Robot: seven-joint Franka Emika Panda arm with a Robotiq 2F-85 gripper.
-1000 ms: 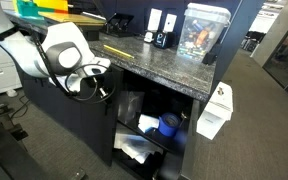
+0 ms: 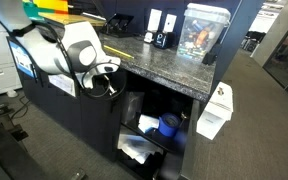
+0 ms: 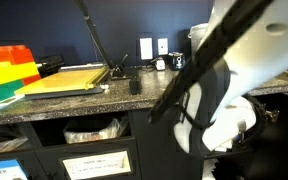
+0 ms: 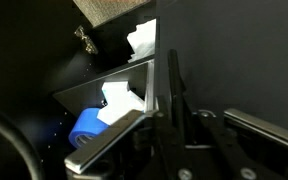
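Note:
My gripper (image 2: 112, 80) is beside the free edge of the open black cabinet door (image 2: 102, 125), near its top. In the wrist view its fingers (image 4: 106, 142) stand apart, and the dark door edge (image 4: 174, 85) runs down between them. Whether either finger touches the door cannot be told. Inside the cabinet, a blue roll (image 2: 169, 124) and white papers (image 2: 137, 148) lie on separate levels. The wrist view shows the blue roll (image 4: 87, 127) next to white items (image 4: 119, 101), left of the door edge.
Above is a speckled countertop (image 2: 169, 72) carrying a clear bin (image 2: 200, 32) and a yellow bar (image 2: 117, 52). A white box (image 2: 216, 110) stands on the floor right of the cabinet. Open carpet (image 2: 249, 125) lies beyond it. Labelled compartments (image 3: 96, 165) are at the left in the second exterior view.
The cabinet's contents look unmoved.

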